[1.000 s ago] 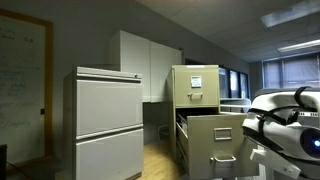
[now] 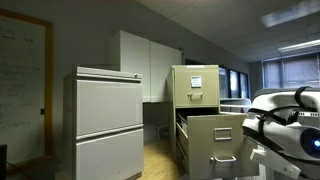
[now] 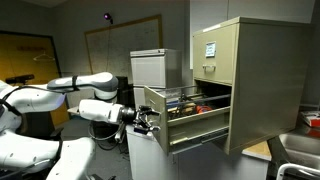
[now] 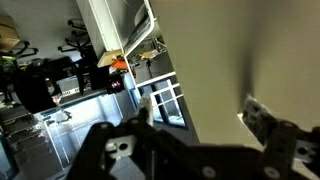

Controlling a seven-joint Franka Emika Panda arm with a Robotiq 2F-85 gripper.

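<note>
A tan filing cabinet point(image 3: 270, 85) stands with its lower drawer point(image 3: 195, 128) pulled out and its upper drawer point(image 2: 196, 86) closed. In exterior view 1 the open drawer's front panel point(image 2: 212, 148) carries a metal handle point(image 2: 223, 160). My open gripper point(image 3: 146, 124) is close to that front, at its left in exterior view 2. In the wrist view a beige panel point(image 4: 235, 55) fills much of the right side. One finger point(image 4: 145, 108) appears left of the panel's edge, the other over the panel. Whether either finger touches it, I cannot tell.
Several items point(image 3: 190, 106) lie inside the drawer. A white filing cabinet point(image 2: 108, 125) stands to the left, below wall cupboards point(image 2: 145, 62). A metal sink point(image 3: 300, 150) is at the right in exterior view 2. Some open wooden countertop lies between the cabinets.
</note>
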